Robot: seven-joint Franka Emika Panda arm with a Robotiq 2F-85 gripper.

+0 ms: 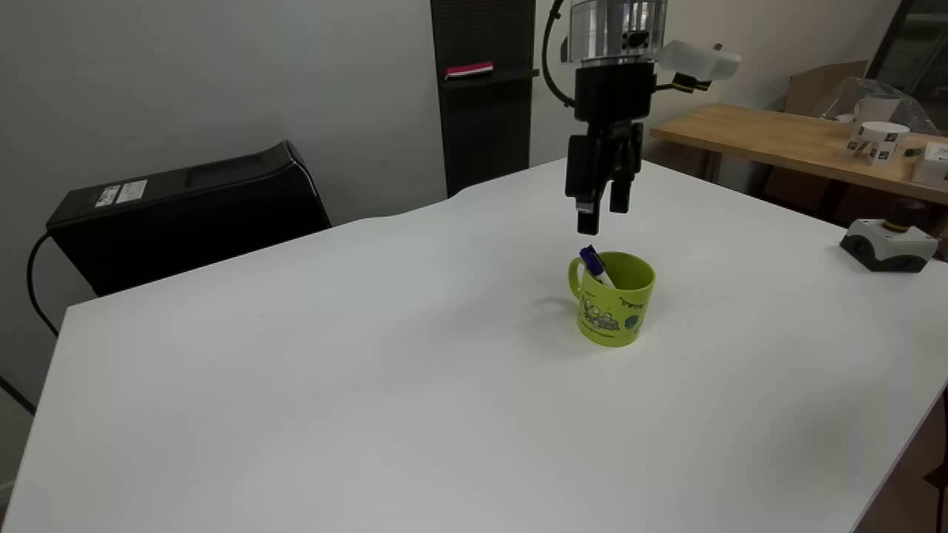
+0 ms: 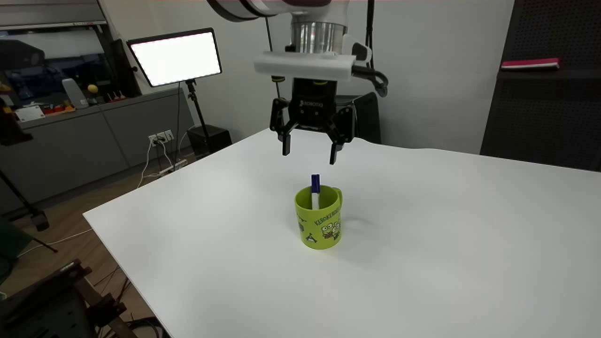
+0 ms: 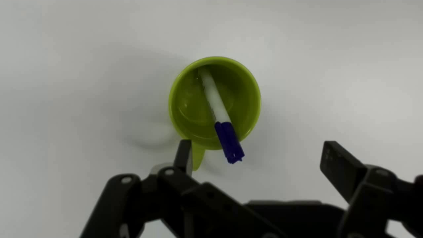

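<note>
A yellow-green mug with cartoon prints stands upright on the white table, its handle turned left in exterior view 1. Inside it leans a white marker whose blue cap sticks out over the rim. Seen from above in the wrist view, the mug lies ahead of the fingers, and the cap points back between them. My gripper hangs above the mug, pointing down and clear of both mug and marker. Its fingers are wide open, with nothing between the fingers.
Around the mug the white table is bare. A grey and black button box sits by the table's right edge in exterior view 1. Behind the table stands a black case on the left.
</note>
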